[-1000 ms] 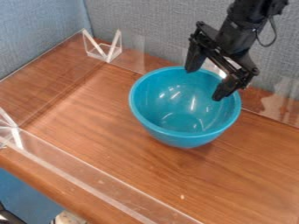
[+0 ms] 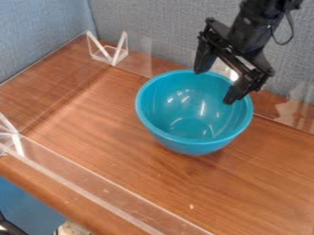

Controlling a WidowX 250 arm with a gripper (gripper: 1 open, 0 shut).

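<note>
A teal plastic bowl [image 2: 185, 119] sits on the wooden tabletop [image 2: 86, 119], right of centre and toward the back. The black gripper [image 2: 223, 72] reaches down from the top right over the back right part of the bowl, its fingers spread open. Whether it touches the rim is hard to tell. Some small pale thing behind the bowl is mostly hidden by the gripper.
Clear plastic brackets stand at the back left and left edge, with a clear strip along the front edge. Grey padded walls bound the back and left. The wood is clear left of and in front of the bowl.
</note>
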